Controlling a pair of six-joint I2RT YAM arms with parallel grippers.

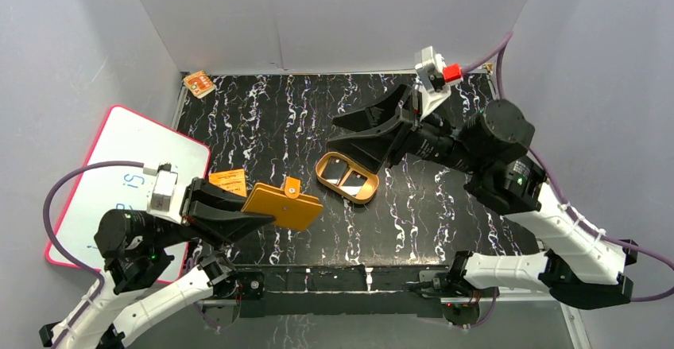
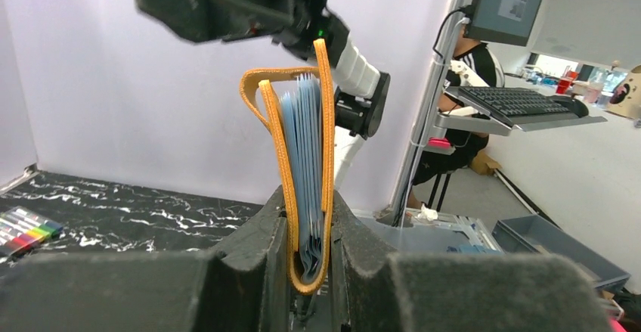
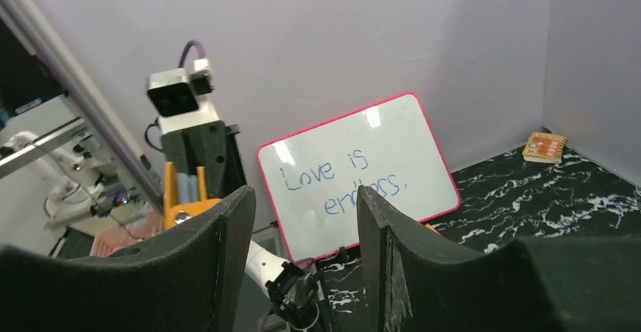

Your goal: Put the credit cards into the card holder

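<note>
An orange card holder [image 1: 282,204] is raised in my left gripper [image 1: 250,216], which is shut on it; the left wrist view shows pale blue sleeves [image 2: 301,166] inside the holder [image 2: 326,143]. My right gripper [image 1: 350,134] hangs up and to the right, apart from the holder; whether anything is between its fingers is hard to tell, and none shows above them in the right wrist view. A gold oval tray [image 1: 365,191] on the table holds dark and silver card-like pieces [image 1: 354,182]. An orange flat item [image 1: 226,180] lies behind the left gripper.
A whiteboard [image 1: 127,134] leans at the left. A small orange packet [image 1: 199,84] lies at the back left, and coloured markers [image 2: 30,230] show in the left wrist view. The marble tabletop [image 1: 270,126] is clear at the back middle.
</note>
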